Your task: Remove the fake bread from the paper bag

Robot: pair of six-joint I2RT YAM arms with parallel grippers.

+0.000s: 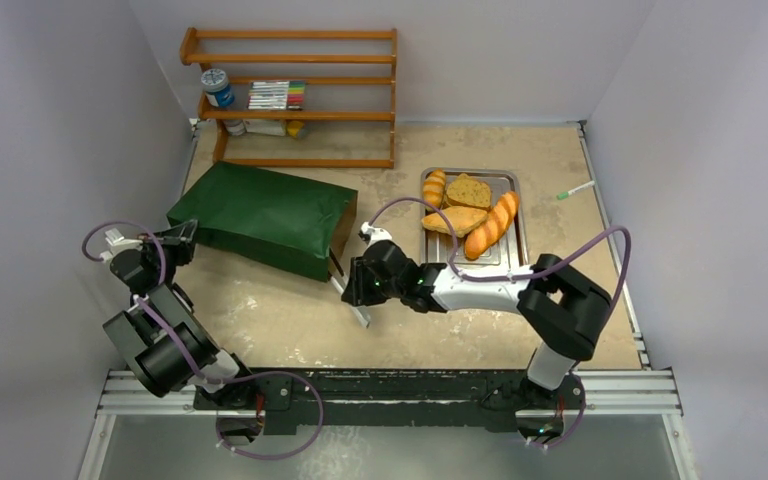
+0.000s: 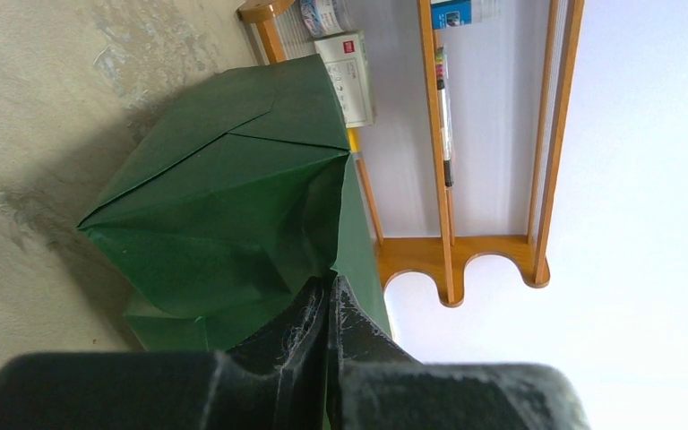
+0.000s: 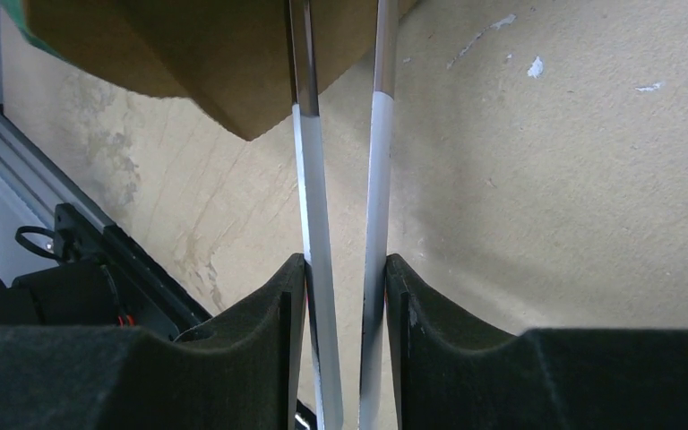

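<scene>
A green paper bag (image 1: 260,215) lies on its side on the table, its brown-lined mouth facing right. My left gripper is shut on the crumpled closed end of the paper bag at the left. My right gripper stands open at the mouth, two long tool strips between its fingers reaching into the bag (image 3: 215,63). Several fake breads (image 1: 490,225) lie on a metal tray (image 1: 475,255) to the right. The bag's inside is mostly hidden.
A wooden rack (image 1: 300,114) with jars and pens stands at the back. A pen (image 1: 575,189) lies at the far right. The front of the table (image 1: 270,320) is clear apart from the arms.
</scene>
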